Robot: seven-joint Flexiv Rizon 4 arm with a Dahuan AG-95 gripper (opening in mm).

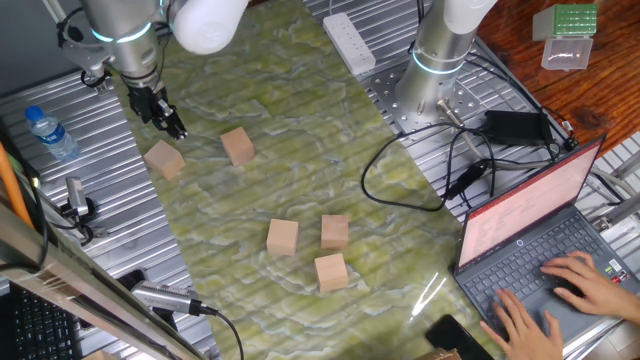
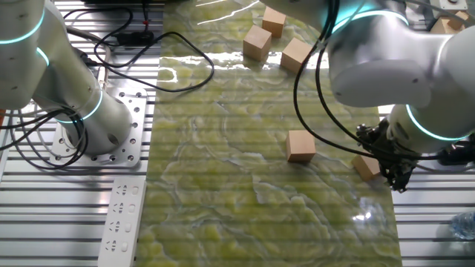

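Observation:
My black gripper [image 1: 169, 127] hangs at the upper left of exterior view 1, above the table and close to a wooden cube [image 1: 165, 160] near the mat's left edge. In exterior view 2 the gripper [image 2: 381, 159] is at the right, its fingers spread apart, and it partly covers that same cube [image 2: 367, 167]. It looks open, with nothing held between the fingers. A second wooden cube [image 1: 238, 146] lies a short way to the right of the first. Three more form a loose group: a left cube [image 1: 283, 237], a right cube [image 1: 334, 231] and a front cube [image 1: 331, 272].
The green marbled mat [image 1: 300, 150] is clear between the cubes. Around it are a water bottle [image 1: 52, 134], a power strip [image 1: 349, 43], the arm's base [image 1: 428, 95], a looped black cable [image 1: 366, 172] and a laptop [image 1: 540, 240] with a person's hands on it.

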